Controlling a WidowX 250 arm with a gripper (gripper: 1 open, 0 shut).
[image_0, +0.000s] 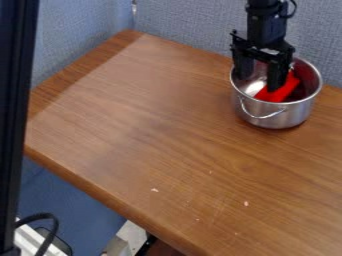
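Note:
A steel pot (273, 113) with a wire handle stands at the back right of the wooden table. Inside it lies a red object (277, 89), partly hidden. My black gripper (261, 70) hangs over the pot from above, open, its fingers reaching down to the pot's mouth around the upper part of the interior. Whether a finger touches the red object cannot be told.
The wooden table (147, 130) is clear on the left and front. Padded blue-grey walls border the back and left. A dark vertical bar and cables stand at the left edge.

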